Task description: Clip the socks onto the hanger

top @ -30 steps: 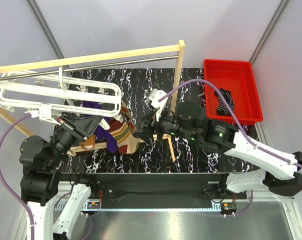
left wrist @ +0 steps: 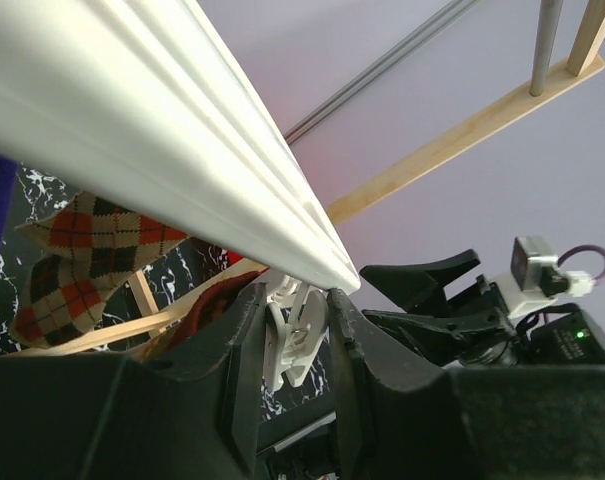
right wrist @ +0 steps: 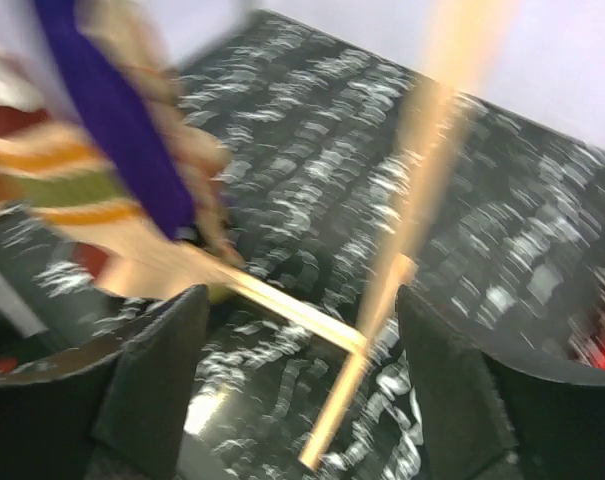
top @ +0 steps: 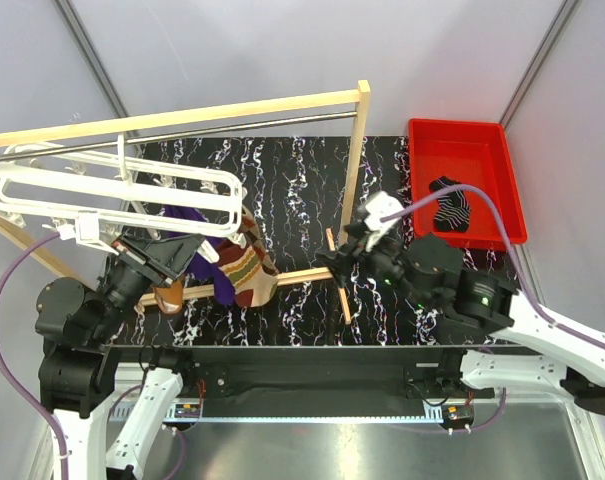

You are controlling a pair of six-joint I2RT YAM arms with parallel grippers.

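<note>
The white hanger (top: pixel 120 195) hangs at the left with its clips along the rails. My left gripper is shut on a white clip (left wrist: pixel 300 340) at the hanger's edge. Below the hanger hang a purple sock (top: pixel 210 270), a striped sock (top: pixel 250 272) and an orange-brown sock (top: pixel 169 297); their upper ends are mostly hidden from above. A checked sock (left wrist: pixel 77 262) shows in the left wrist view. In the red bin lies a black-and-white striped sock (top: pixel 452 207). Blurred by motion, my right gripper (top: pixel 340 262) is open by the rack's right post, nothing between its fingers.
The red bin (top: pixel 469 130) stands at the back right. A wooden rack's top bar (top: pixel 232 108) crosses above the hanger, and its lower bar (top: pixel 307 276) runs behind the socks. The black marbled table (top: pixel 302 200) shows between socks and bin.
My right gripper has moved right, away from the socks to the rack's post. The orange-brown sock has shifted slightly. My left arm barely moved.
</note>
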